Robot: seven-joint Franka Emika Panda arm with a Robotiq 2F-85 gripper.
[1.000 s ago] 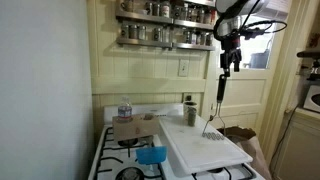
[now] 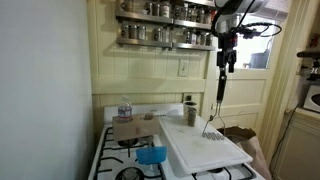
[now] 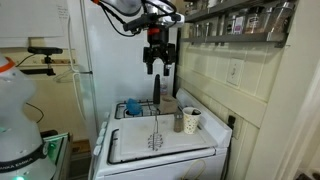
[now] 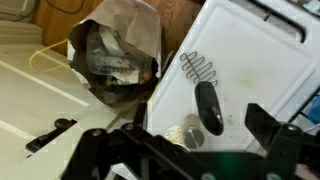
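Note:
A masher-like utensil stands upright on the white board (image 2: 185, 148), its long black handle (image 3: 156, 90) pointing up and its zigzag wire foot (image 4: 199, 68) resting below. Above the handle hangs my gripper (image 3: 158, 70), open, fingers pointing down and nothing between them. From the wrist view, the handle (image 4: 208, 105) appears between the two spread fingers, while exterior view 2 shows its top just under the fingertips.
Beside the utensil are a metal canister (image 3: 179, 122) and a white cup (image 3: 191, 120). A blue object (image 2: 151, 155) lies on the stove (image 2: 110, 160). Spice shelves (image 2: 150, 43) line the wall. A paper bag (image 4: 130, 30) sits beyond the board's edge.
In exterior view 1 my gripper has shifted slightly left, closer over the black handle. The utensil and other objects have not moved.

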